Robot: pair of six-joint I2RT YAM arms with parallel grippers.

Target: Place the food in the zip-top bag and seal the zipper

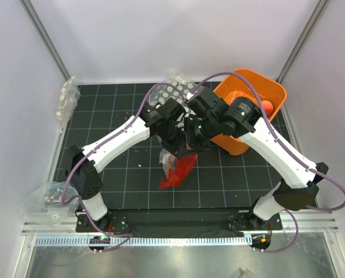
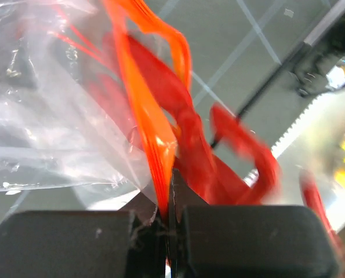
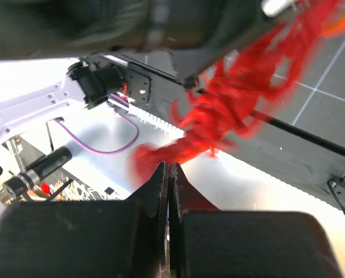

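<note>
A clear zip bag (image 2: 44, 98) with an orange zipper edge (image 2: 146, 104) is pinched in my shut left gripper. A red toy lobster (image 1: 178, 171) hangs at the bag's mouth, partly behind its plastic and partly outside, blurred in both wrist views. My right gripper is shut, with nothing clear between its fingertips; the red toy lobster (image 3: 230, 104) is just beyond them. In the top view both grippers crowd together over the bag and hide its upper part.
An orange bin (image 1: 256, 84) with a red round item (image 1: 266, 108) stands at the back right. Spare plastic bags (image 1: 47, 202) lie at the left edge. The dark mat is clear at left and lower right.
</note>
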